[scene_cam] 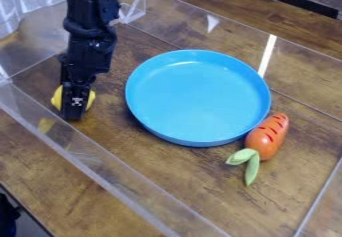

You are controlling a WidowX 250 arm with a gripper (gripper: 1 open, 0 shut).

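Note:
At the left of the camera view my black gripper [78, 93] reaches down to the wooden floor of the bin, shut on a yellow object [62, 100] that is largely hidden behind the fingers. Just right of it lies a round blue plate [198, 96], empty. An orange toy carrot [267, 136] with pale green leaves rests on the wood at the lower right of the plate.
Clear plastic walls [124, 183] border the wooden surface around the objects. Bare wood is free below the plate and at the upper right.

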